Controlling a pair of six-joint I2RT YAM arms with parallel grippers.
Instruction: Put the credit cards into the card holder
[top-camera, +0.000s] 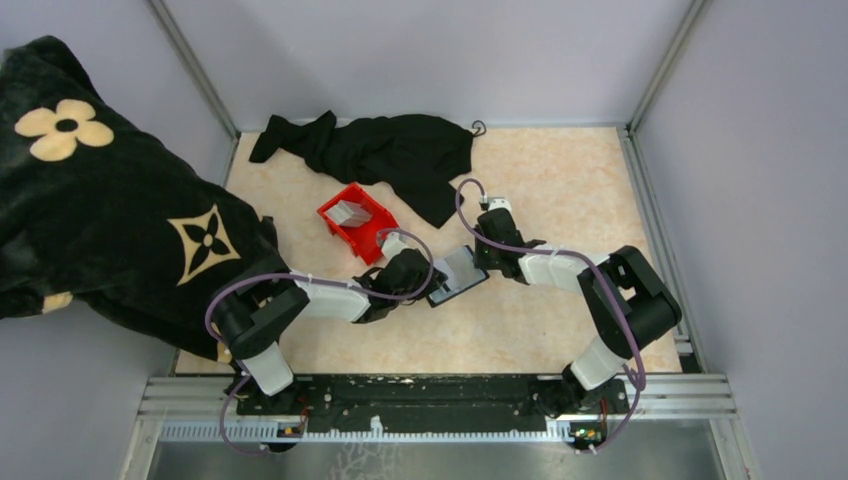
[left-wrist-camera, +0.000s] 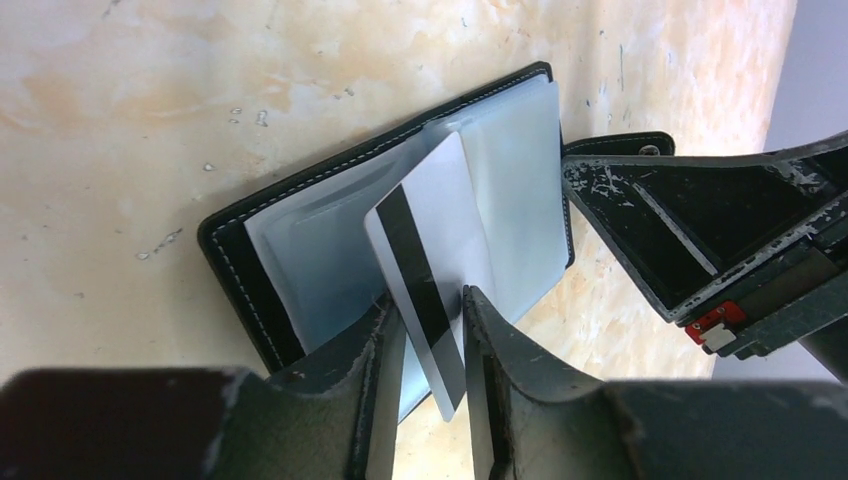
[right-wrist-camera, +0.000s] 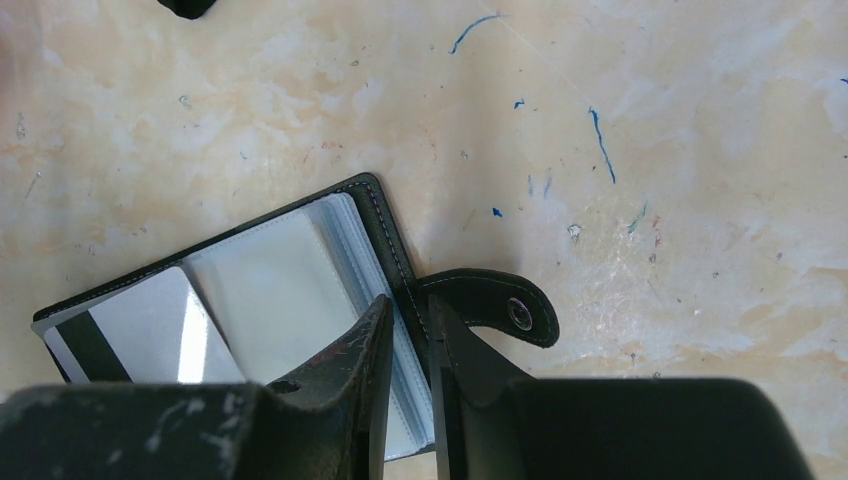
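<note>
A black card holder (left-wrist-camera: 262, 285) with clear sleeves lies open on the table between my grippers. A white card (left-wrist-camera: 440, 230) with a black stripe (right-wrist-camera: 90, 345) lies slanted over its sleeves. My left gripper is at that card, its fingers part open with the card's striped end between or just under them; contact is unclear. My right gripper is at the holder's strap side (right-wrist-camera: 490, 305), fingertips near the sleeve edges, a narrow gap between them.
A red box (top-camera: 365, 235) with a stack of white cards (top-camera: 349, 213) stands behind the left gripper. A black cloth (top-camera: 400, 150) lies at the back, a large patterned cushion (top-camera: 120, 200) at the left. The right rear of the table is clear.
</note>
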